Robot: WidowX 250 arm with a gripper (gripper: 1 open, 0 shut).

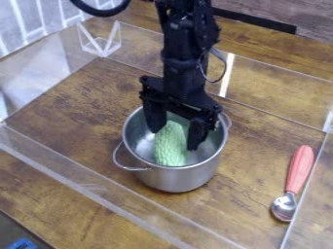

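A steel pot (174, 174) with side handles stands in the middle of the table. In it lies a pale green oblong object (169, 148). The black gripper (177, 128) reaches down into the pot from above, its two fingers spread to either side over the green object. It looks open, with nothing held between the fingers.
A red-handled metal scoop (297, 177) lies at the right of the wooden table. Clear plastic edges run along the left and front. A small blue object (16, 239) is at the bottom left corner.
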